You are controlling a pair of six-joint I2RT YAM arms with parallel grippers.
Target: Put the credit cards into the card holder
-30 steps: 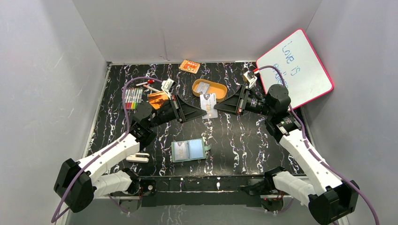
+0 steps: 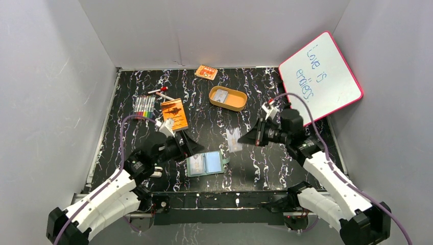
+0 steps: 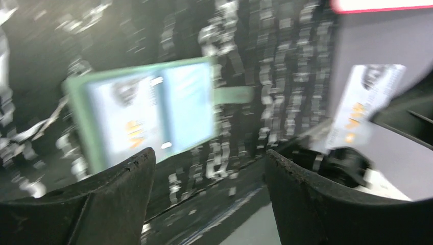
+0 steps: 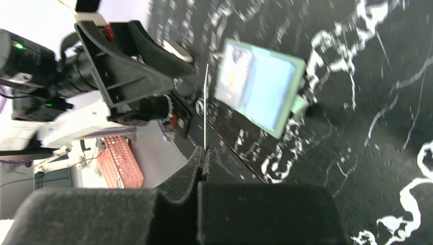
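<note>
The open green card holder (image 2: 205, 163) lies near the front middle, a card in its left sleeve and a light-blue right side (image 3: 189, 107). My left gripper (image 2: 198, 148) is over it, fingers apart with nothing between them. My right gripper (image 2: 241, 139) is shut on a white card (image 2: 233, 138), which shows edge-on in the right wrist view and with orange markings in the left wrist view. Another card lies in the yellow tray (image 2: 232, 102) at the back.
Markers (image 2: 144, 107), an orange book (image 2: 173, 115) and a small orange packet (image 2: 206, 71) are at the left and back. A whiteboard (image 2: 319, 76) leans at the right. The front right of the table is clear.
My left gripper has moved down and left, away from the card, to above the holder. My right gripper has moved down toward the front and slightly right, carrying the card.
</note>
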